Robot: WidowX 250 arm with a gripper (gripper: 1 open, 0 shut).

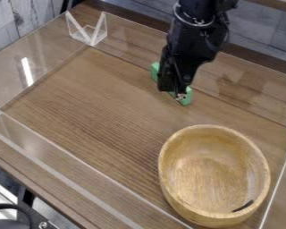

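The black robot gripper (175,82) hangs over a green object (180,95) near the middle of the tabletop (86,125), its fingers pointing down at the object and partly hiding it. I cannot tell from this view whether the fingers are open or touching the green object. A large tan bowl (214,165) stands at the front right, with a small dark item or mark near its right inner side.
A clear plastic stand (89,29) stands at the back left. The wooden surface to the left and front left is clear. Raised edges border the table at the back and left.
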